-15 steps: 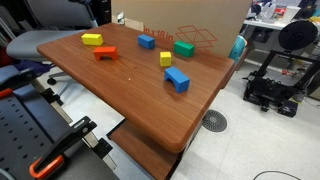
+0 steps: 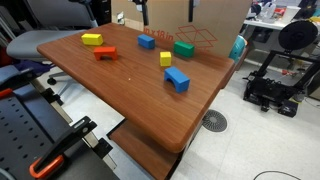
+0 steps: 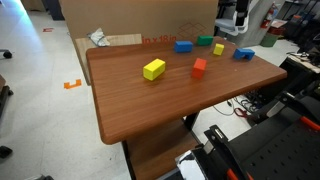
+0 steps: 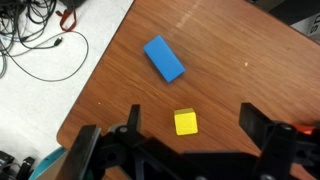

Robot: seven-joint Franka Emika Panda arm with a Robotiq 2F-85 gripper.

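Observation:
My gripper (image 2: pixel 168 14) hangs at the top of exterior view 1, fingers spread wide and nothing between them. In the wrist view a small yellow block (image 4: pixel 185 121) shows between the open fingertips, on the table below; a blue block (image 4: pixel 164 58) lies beyond it. On the tabletop in exterior view 1 are that small yellow block (image 2: pixel 167 59), the near blue block (image 2: pixel 177 79), a green block (image 2: pixel 184 48), a second blue block (image 2: pixel 146 42), a red block (image 2: pixel 105 52) and a larger yellow block (image 2: pixel 92 39).
The brown wooden table (image 2: pixel 150 105) has a broad bare area in front of the blocks. A cardboard panel (image 3: pixel 150 20) stands behind it. Cables (image 4: pixel 45 45) lie on the floor past the table's edge.
The gripper has come into exterior view 1 at the top, over the back of the table; about a second ago it was not there. The blocks have not moved.

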